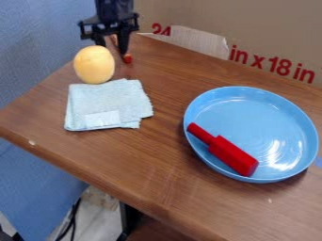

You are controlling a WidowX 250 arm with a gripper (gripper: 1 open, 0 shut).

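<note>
My black gripper (107, 36) hangs at the top left, above a small orange-red stick (127, 58) on the wooden table, which it partly hides; whether its fingers are open or shut is unclear. In front of it lie a round yellow object (94, 64) and a folded pale blue cloth (108, 104). A red object (228, 152) with a narrower handle lies in the blue plate (258, 122) on the right.
The wooden table (126, 174) is clear in the front middle and back right. A cardboard box (258, 33) stands behind it. A blue surface (38, 179) borders the table's left edge.
</note>
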